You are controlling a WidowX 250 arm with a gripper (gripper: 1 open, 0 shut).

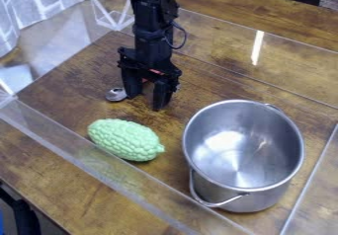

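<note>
My gripper [148, 89] is low over the wooden table at the middle left, pointing down. A small silver utensil head, like a spoon [115, 95], lies at its left side, partly hidden behind it. The fingers are open and do not hold the utensil. A green bumpy toy vegetable [125, 139] lies in front of the gripper, and a large steel pot [240, 140] stands to the right.
Clear plastic walls [46, 132] border the area at left and front. The table [251, 71] is bare behind the pot and at the far left.
</note>
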